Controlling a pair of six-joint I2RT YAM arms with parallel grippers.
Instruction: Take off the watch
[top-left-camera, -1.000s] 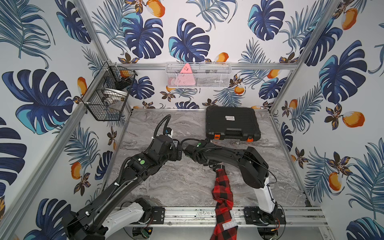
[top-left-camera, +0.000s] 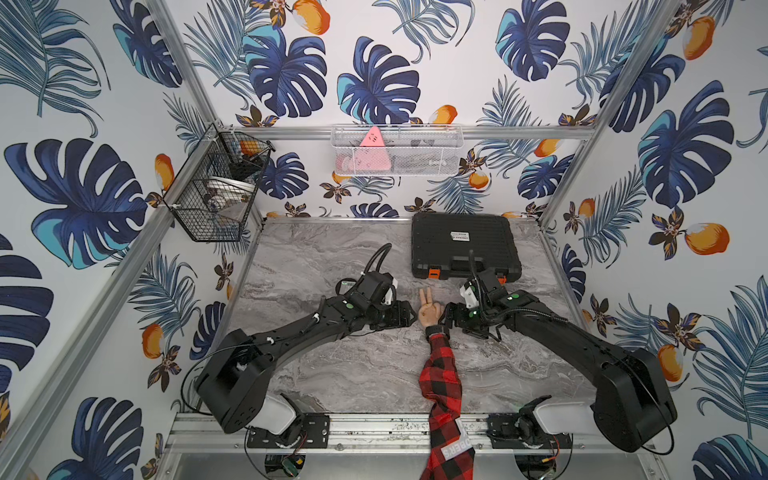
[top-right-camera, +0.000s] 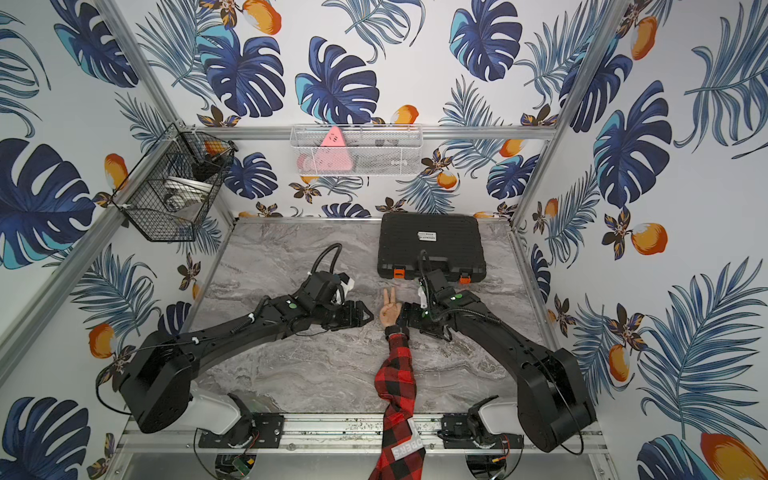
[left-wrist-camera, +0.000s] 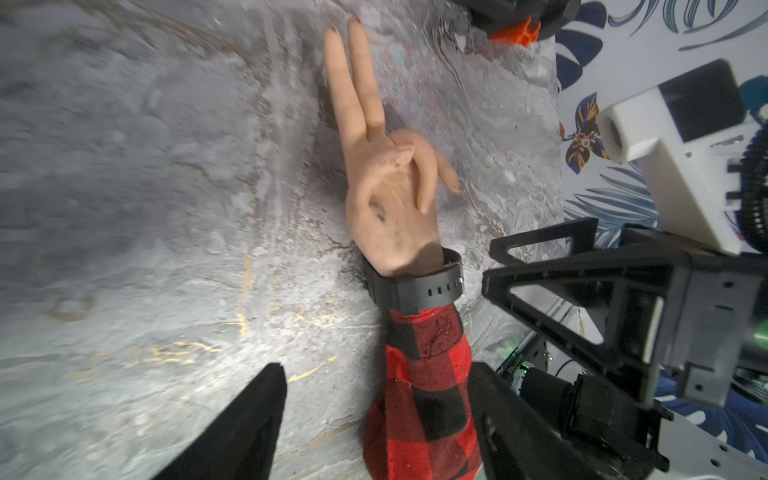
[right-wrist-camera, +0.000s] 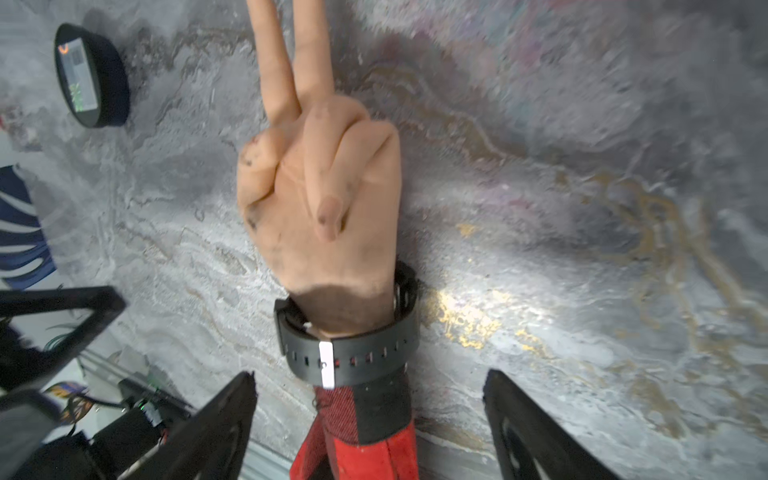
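A mannequin hand (left-wrist-camera: 392, 216) with two raised fingers lies mid-table, its forearm in a red-black checked sleeve (left-wrist-camera: 424, 400). A black strap (right-wrist-camera: 352, 356) circles the wrist. A round watch body with a lit screen (right-wrist-camera: 92, 76) lies apart on the table, upper left in the right wrist view. My left gripper (top-left-camera: 400, 313) is just left of the hand, fingers apart with nothing between them. My right gripper (top-left-camera: 456, 313) is just right of it, open, the wrist and strap ahead between its fingers but not gripped.
A black case (top-left-camera: 464, 232) lies at the back right. A black wire basket (top-left-camera: 208, 216) hangs on the left wall, a white mesh basket (top-left-camera: 424, 152) on the back rail. The back-left table is clear.
My left gripper has moved rightward toward the hand. My right arm has moved right from over the hand, uncovering it in the top left view.
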